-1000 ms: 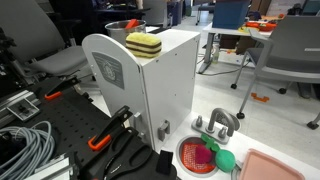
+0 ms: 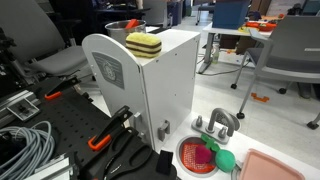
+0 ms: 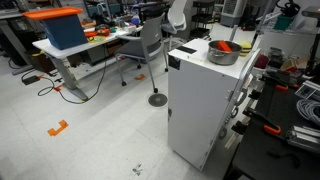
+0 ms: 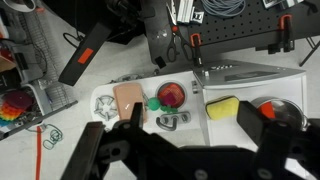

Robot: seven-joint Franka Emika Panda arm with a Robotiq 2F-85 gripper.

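In the wrist view my gripper is high above the scene, its two dark fingers spread wide with nothing visible between them. Below lies a yellow sponge [image 4: 222,108] with dark stripes, resting on the white cabinet [image 2: 178,75]. Beside it on the same top stands a metal pot [image 3: 223,53] with something orange inside. A toy sink [image 4: 171,95] with a red bottom holds a dark pink item [image 2: 203,155]. At its edge is a green round item [image 2: 225,160]. A grey faucet [image 2: 225,122] and a pink board [image 2: 268,167] are nearby. Neither exterior view shows the gripper.
A black table [image 4: 240,50] carries coiled cable [image 2: 28,150] and orange-handled clamps [image 2: 110,130]. The cabinet's raised curved panel [image 2: 112,72] stands along one side of its top. A grey chair [image 3: 150,48] is farther off. Open floor [image 3: 90,130] spreads beyond the cabinet.
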